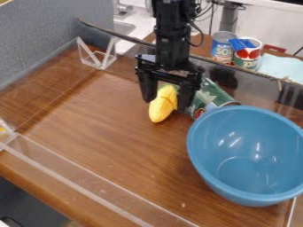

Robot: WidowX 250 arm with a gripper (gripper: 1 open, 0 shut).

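My black gripper [168, 89] is open, its fingers still above a yellow object [162, 106], perhaps a banana or corn, lying on the wooden table. Just right of it a green can [211, 96] lies on its side, partly behind the gripper. A large blue bowl [244, 160] stands at the front right.
Behind a clear barrier stand a blue can [221, 49] and a red-and-white can [246, 57], with a pale cloth [284, 68] beside them. A grey wall panel [42, 80] borders the left. The table's left and front area [95, 151] is clear.
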